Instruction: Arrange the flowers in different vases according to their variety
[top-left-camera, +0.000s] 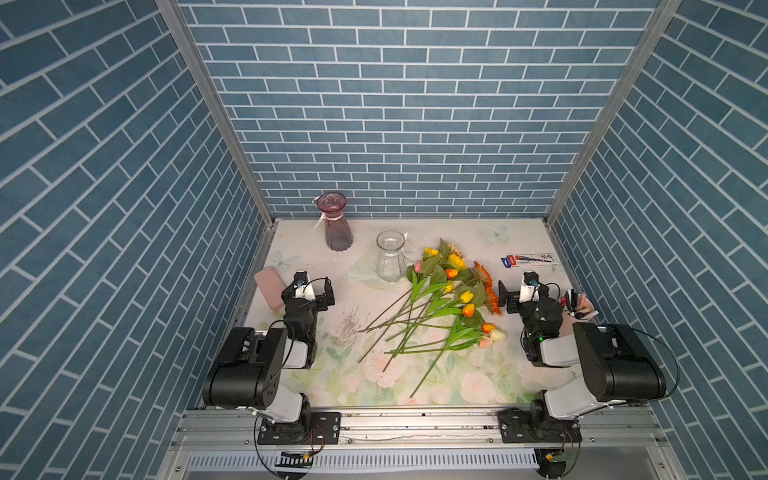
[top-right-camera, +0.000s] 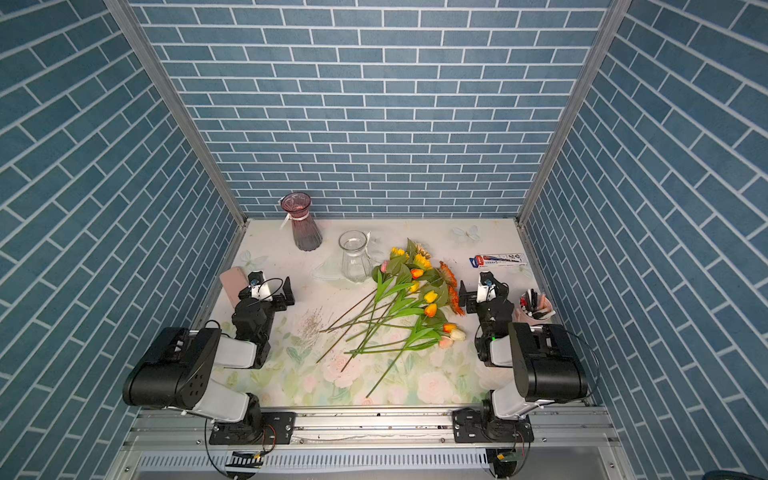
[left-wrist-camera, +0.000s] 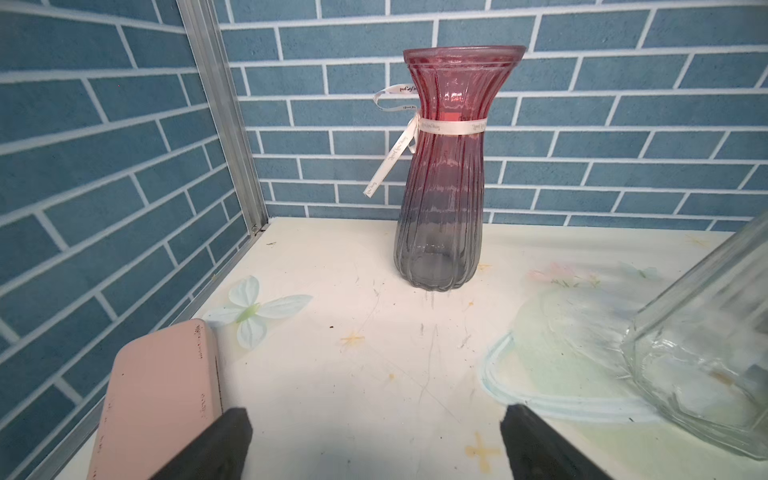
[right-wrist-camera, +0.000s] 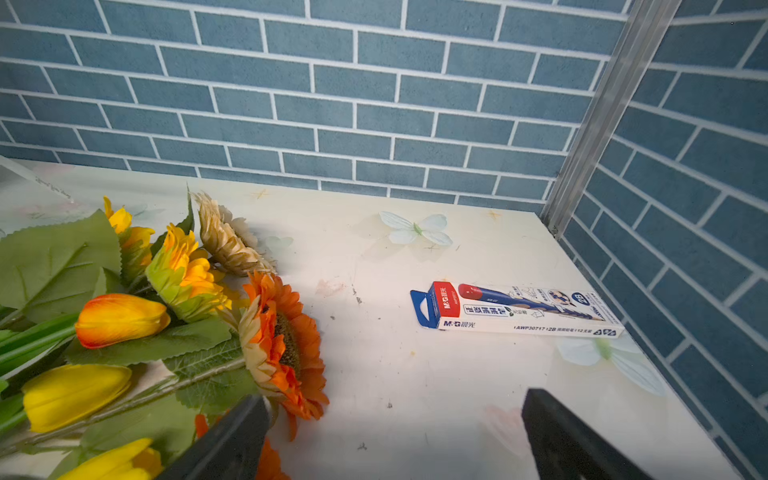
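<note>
A mixed pile of artificial flowers lies centre-right on the table: yellow, orange, pink and white tulips and yellow and orange sunflowers, stems pointing to the front left. A pink-to-grey ribbed vase stands at the back left, a ribbon round its neck. A clear glass vase stands at the middle, behind the stems. My left gripper is open and empty at the left, beside a pink block. My right gripper is open and empty, just right of the flower heads.
A pencil box lies at the back right. A holder with dark items stands at the right edge, behind the right arm. The left front and back middle of the table are mostly clear. Tiled walls close the back and sides.
</note>
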